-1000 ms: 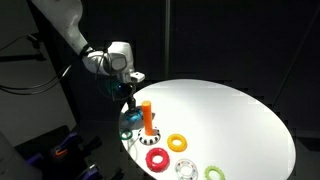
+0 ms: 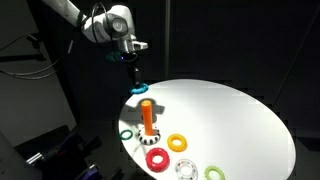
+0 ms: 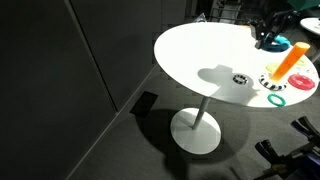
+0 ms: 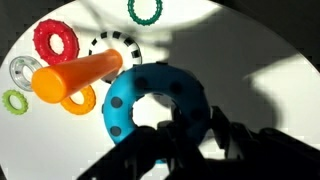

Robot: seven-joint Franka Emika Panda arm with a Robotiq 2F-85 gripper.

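A blue ring with dark dots (image 4: 120, 101) is held above the table by my gripper, which is shut on its rim at the lower right of the wrist view. In exterior view 1, the blue ring (image 2: 139, 88) hangs beyond and above the upright orange post (image 2: 147, 118), clear of it. The post rises from a black-and-white base (image 2: 150, 139) on the table. From the wrist camera, the orange post (image 4: 75, 72) lies left of the held ring, with the black-and-white base visible around its shaft.
The white round table (image 2: 225, 125) carries a red ring (image 2: 157, 159), an orange-yellow ring (image 2: 177, 142), a pale patterned ring (image 2: 187, 169), a light green ring (image 2: 214, 173) and a teal ring (image 2: 126, 134). Most of its surface farther from the post is bare.
The arm has risen over the last second, carrying the blue ring up and slightly right in exterior view 1. The post and the rings on the table have stayed put.
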